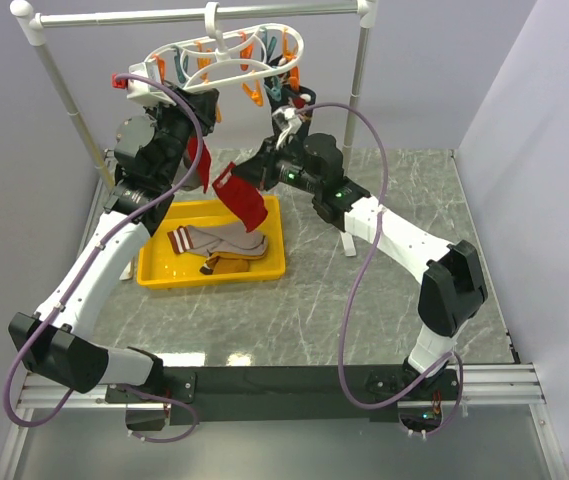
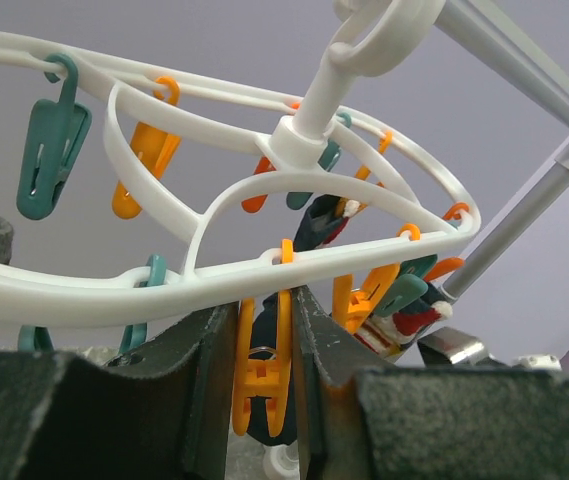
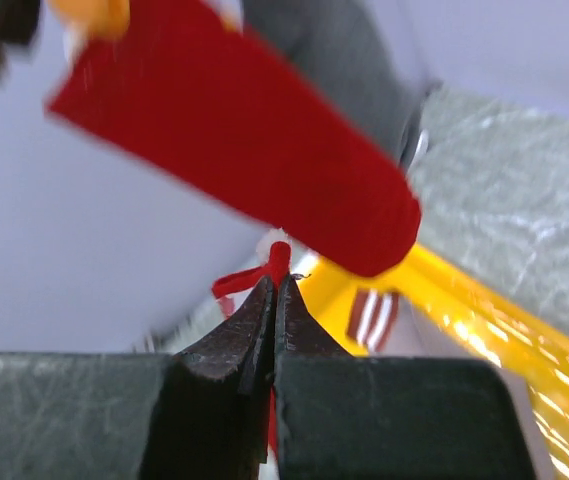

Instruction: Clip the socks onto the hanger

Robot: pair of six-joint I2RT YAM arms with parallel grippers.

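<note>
The white hanger point(image 1: 244, 75) carries orange and teal clips, some holding dark socks point(image 2: 414, 320). My left gripper point(image 1: 194, 100) is at its lower rail, shut on an orange clip point(image 2: 262, 380), seen between the fingers in the left wrist view. My right gripper point(image 1: 248, 176) is shut on a red sock point(image 1: 240, 200), pinched thinly at the fingertips and lifted over the tray, below the hanger. Another red sock point(image 1: 200, 160) hangs behind my left wrist.
The yellow tray point(image 1: 159, 260) holds grey and mustard socks point(image 1: 214, 240). The rack post point(image 1: 354, 100) stands near my right arm. The marble table point(image 1: 404, 280) is clear at the right.
</note>
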